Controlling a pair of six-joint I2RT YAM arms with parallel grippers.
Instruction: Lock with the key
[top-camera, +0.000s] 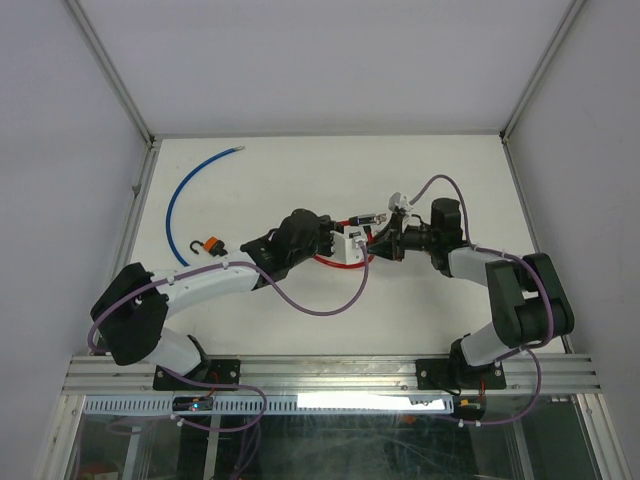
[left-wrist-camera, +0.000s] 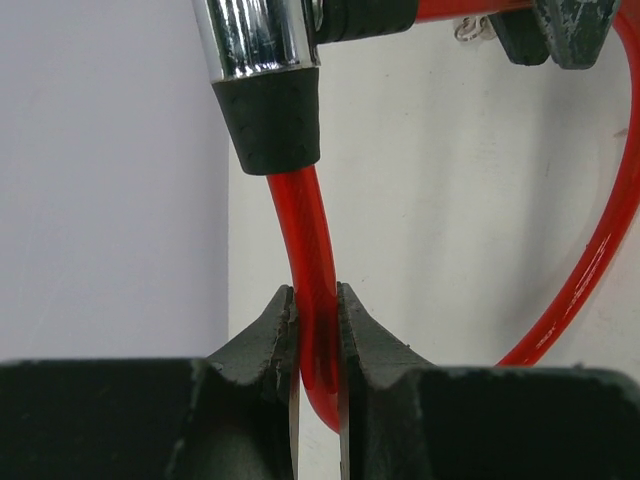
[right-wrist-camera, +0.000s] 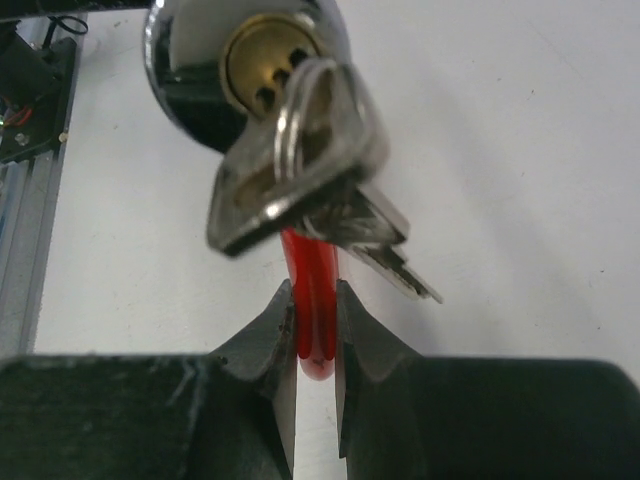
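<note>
The chrome lock body (left-wrist-camera: 262, 42) with black sleeves tops the left wrist view. Its red cable (left-wrist-camera: 303, 225) runs down between my left gripper's (left-wrist-camera: 318, 290) fingers, which are shut on it. In the right wrist view my right gripper is shut on a length of red cable (right-wrist-camera: 312, 275). Right above that, the key (right-wrist-camera: 300, 160) stands at the brass keyhole (right-wrist-camera: 262, 60) of the lock; how deep it sits is hidden. A second key (right-wrist-camera: 385, 250) hangs beside it. Seen from above, both grippers are close together around the lock (top-camera: 368, 218).
A blue cable (top-camera: 172, 205) curves over the table's left side. An orange and black item (top-camera: 211, 246) lies near its lower end. The table's front middle is bare.
</note>
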